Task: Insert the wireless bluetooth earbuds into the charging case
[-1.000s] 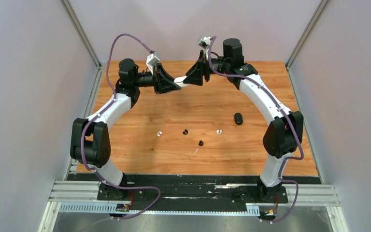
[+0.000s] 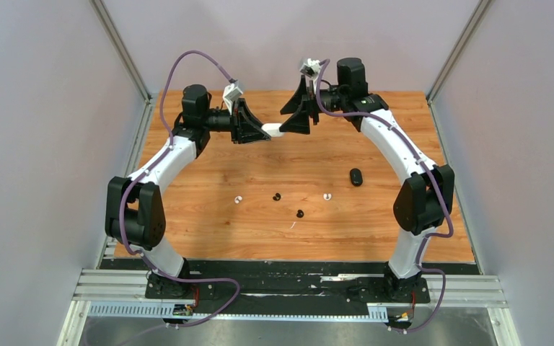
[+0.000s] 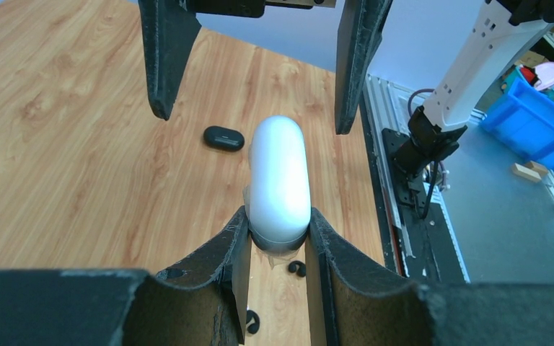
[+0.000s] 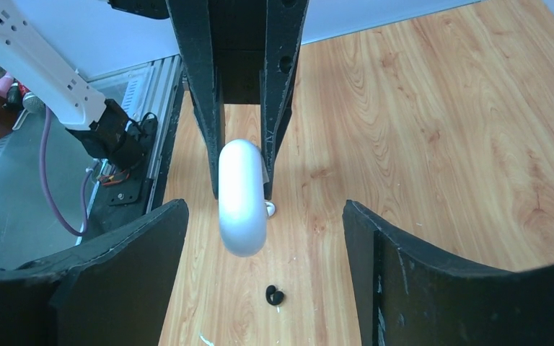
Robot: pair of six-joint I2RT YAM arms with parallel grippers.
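Note:
A white rounded charging case (image 3: 280,176) is held in the air, its lower end between the fingertips of my left gripper, which is shut on it. In the right wrist view the case (image 4: 242,198) hangs in the wide gap of my right gripper, which is open and touches nothing visible there. On the table lie white earbuds, one at left (image 2: 238,200) and another at right (image 2: 327,196). Black earbuds lie between them, one behind the other. Whether the case's lid is up cannot be told.
A black case (image 2: 356,176) rests on the right side of the wooden table. A thin pale scrap (image 2: 293,225) lies near the front. Much of the tabletop is clear. Both arms meet over the back middle.
The right gripper was at the case a second ago, and has since opened and moved slightly toward the front and right. Left arm and case have barely shifted.

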